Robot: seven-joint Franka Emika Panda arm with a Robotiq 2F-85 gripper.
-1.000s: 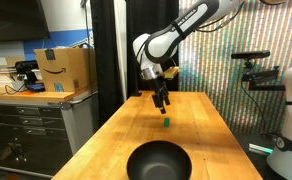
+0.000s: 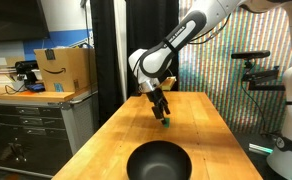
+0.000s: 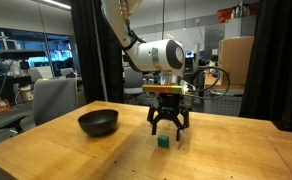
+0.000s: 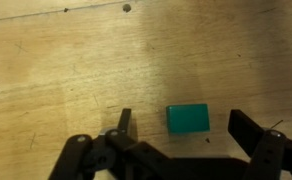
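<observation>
A small green block (image 4: 188, 118) lies on the wooden table. The wrist view has it between the open fingers of my gripper, nearer the right one. In exterior view 2, the gripper (image 3: 168, 129) hangs low over the table, with the block (image 3: 163, 141) just below its fingertips. From exterior view 1, the block (image 2: 166, 122) shows under the gripper (image 2: 160, 112). Nothing is held. A black round pan or bowl (image 2: 159, 162) rests on the table apart from the block.
Bare wooden table (image 3: 76, 155) surrounds the block. The black bowl (image 3: 98, 122) is the only other object close by on the tabletop. Drawers (image 2: 31, 132) and a cardboard box (image 2: 64, 70) stand off to one side.
The gripper has come down towards the table and the green block over the last second. The block and the black bowl have stayed in place.
</observation>
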